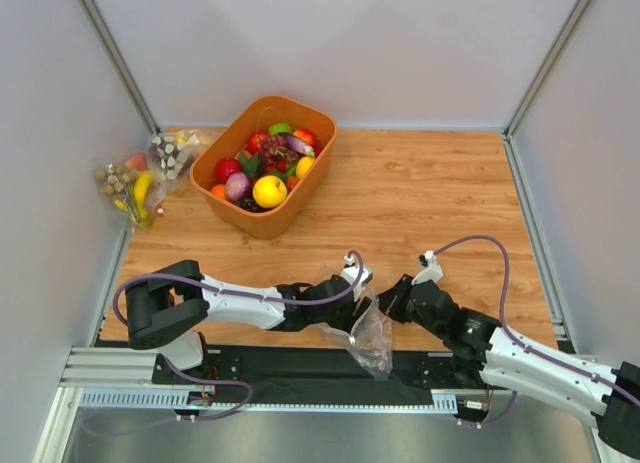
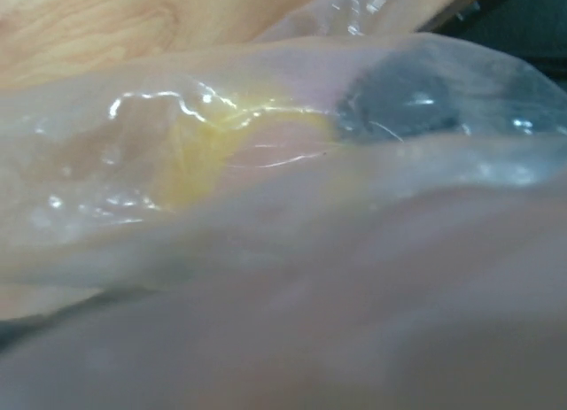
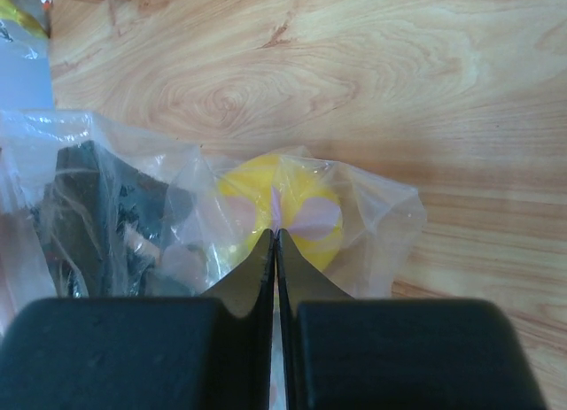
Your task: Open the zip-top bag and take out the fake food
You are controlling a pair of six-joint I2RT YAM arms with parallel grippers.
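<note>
A clear plastic bag (image 1: 372, 341) is between my two grippers at the table's front edge, its lower end hanging over the edge. In the right wrist view, a yellow piece of fake food (image 3: 257, 181) with pinkish parts shows through the film. My right gripper is shut, its tips against or just above the bag; no film can be made out between them. My left gripper (image 1: 362, 298) reaches the bag from the left, its dark fingers (image 3: 80, 206) seen through the plastic, standing open. Close, blurred film fills the left wrist view, with a yellow shape (image 2: 199, 153) behind it.
At the back left stands an orange bin (image 1: 325, 173) full of fake fruit and vegetables. Two filled bags, one with a banana (image 1: 142, 191) and one with dark pieces (image 1: 172, 155), lie left of it. The table's right side (image 1: 430, 203) is clear.
</note>
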